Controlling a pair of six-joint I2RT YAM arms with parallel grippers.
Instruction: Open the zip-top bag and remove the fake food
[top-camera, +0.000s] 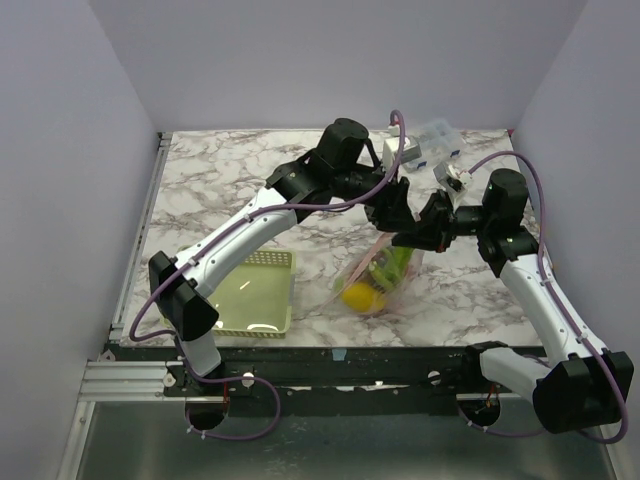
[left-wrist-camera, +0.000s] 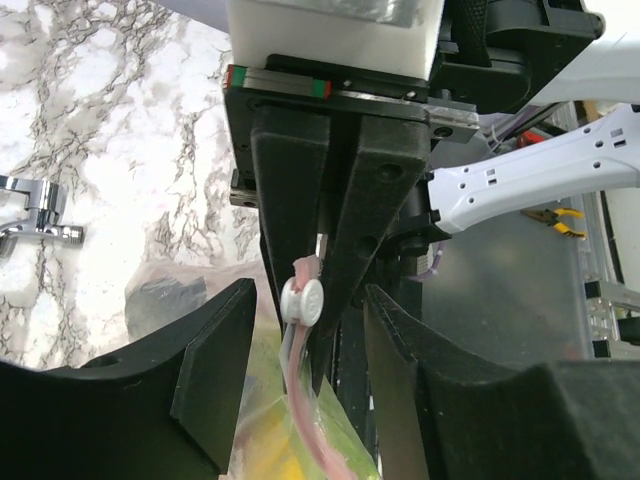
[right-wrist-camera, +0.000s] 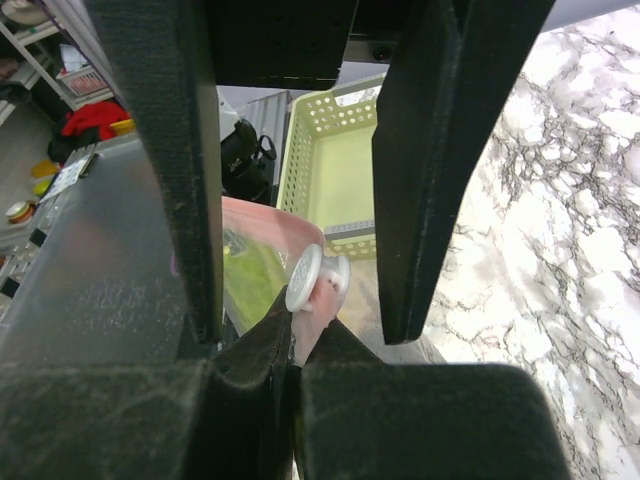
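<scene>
The zip top bag (top-camera: 365, 285) lies on the marble table with green and yellow fake food inside, seen through the plastic. My right gripper (top-camera: 420, 235) is shut on the bag's upper edge; its pink strip and white slider (left-wrist-camera: 302, 300) stick out from between the fingers. My left gripper is open, its two fingers either side of the slider, close to my right gripper's fingertips. In the right wrist view the slider (right-wrist-camera: 305, 278) sits between the left gripper's spread fingers.
A pale green perforated basket (top-camera: 245, 300) stands to the left of the bag. A clear container (top-camera: 440, 135) lies at the back right. A metal fitting (left-wrist-camera: 40, 215) shows on the table. The back left of the table is clear.
</scene>
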